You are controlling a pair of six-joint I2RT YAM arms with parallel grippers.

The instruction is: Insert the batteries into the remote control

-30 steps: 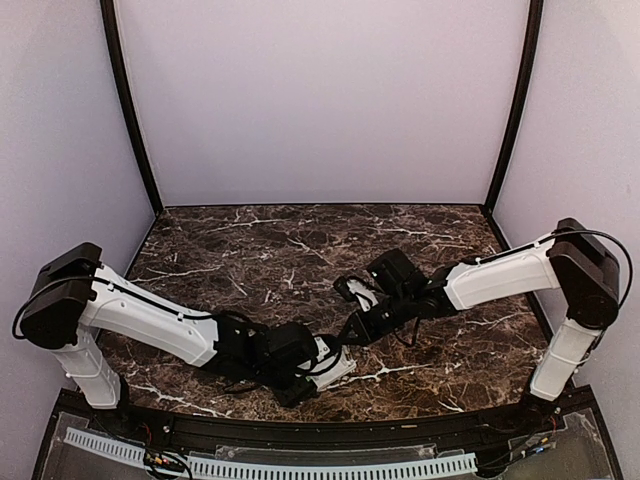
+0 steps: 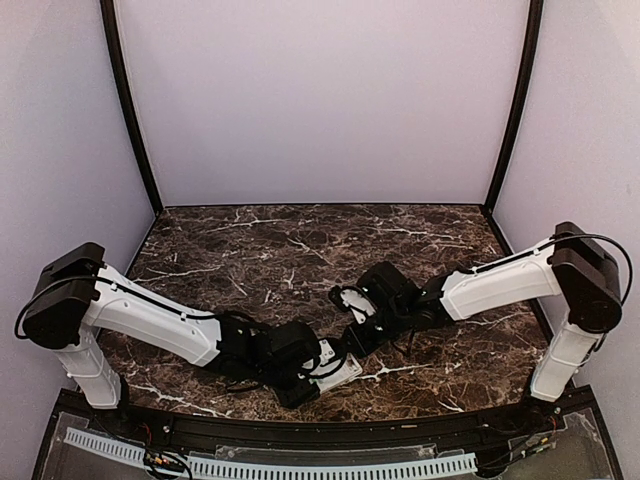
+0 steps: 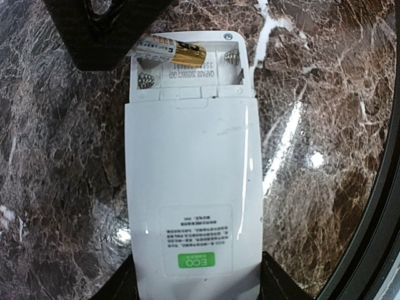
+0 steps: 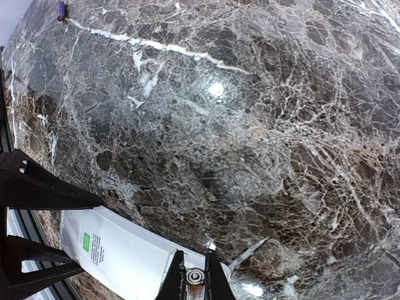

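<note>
The white remote control lies back side up, its empty-looking battery compartment uncovered at the far end, with springs showing. My left gripper is shut on the remote's near end, one finger at each side. A battery with a gold end slants over the compartment, its gold end above the bay near the right spring; whether it touches the bay I cannot tell. In the right wrist view my right gripper is shut on this battery, whose round end shows between the fingers.
A second, purplish battery lies far off on the dark marble table. The table's front edge runs close to the left gripper. Behind both arms the table is clear.
My right gripper has come down and slightly forward toward the remote's open end. The remote has shifted slightly to the right since one second ago, while the left arm barely moved.
</note>
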